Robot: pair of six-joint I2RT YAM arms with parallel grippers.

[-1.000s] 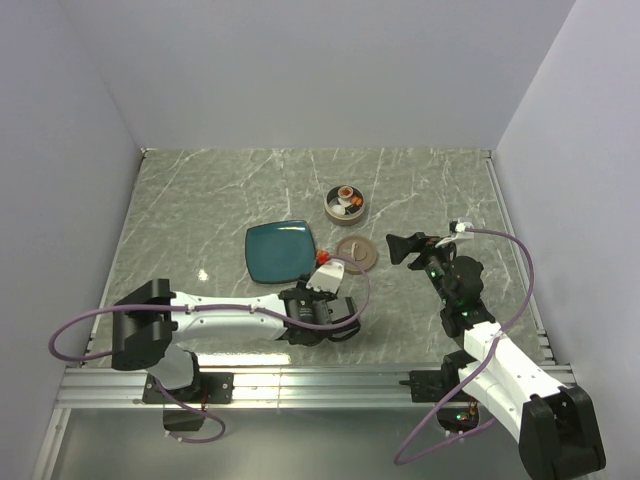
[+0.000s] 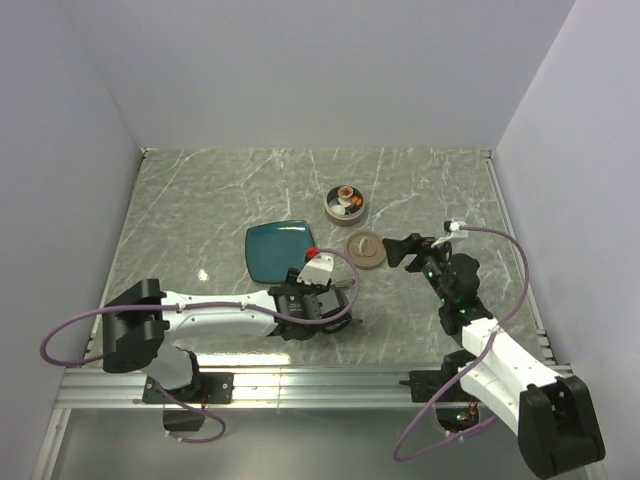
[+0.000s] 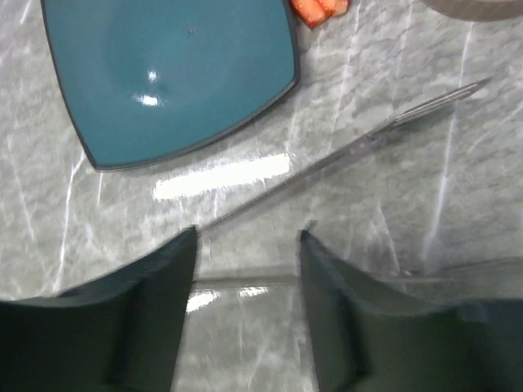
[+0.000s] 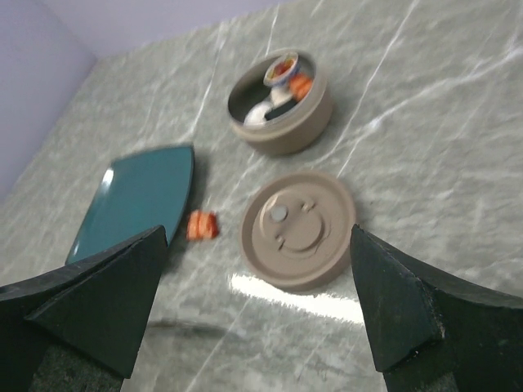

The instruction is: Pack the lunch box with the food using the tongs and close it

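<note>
A round lunch box (image 2: 345,204) stands uncovered at the back, with several food pieces inside. In front of it the brown round lid (image 4: 299,229) lies flat on the table. A teal plate (image 3: 172,69) is left of the lid. Two thin metallic utensils are near my left gripper, which is open: one long utensil (image 3: 327,159) slants away across the table, and a second, lower utensil (image 3: 245,282) shows across the gap between the fingers. Whether the fingers touch either is unclear. My right gripper is open and empty, right of the lid.
Red strawberry-like pieces (image 4: 202,225) rest on the table between plate and lid. Bare marble tabletop (image 2: 430,185) extends behind and to the right. Walls border both sides and the back.
Over the last second my left arm has shifted slightly left. The lid sits a little farther right than one second ago. Utensil ends now show beside the left gripper. The right arm has barely moved.
</note>
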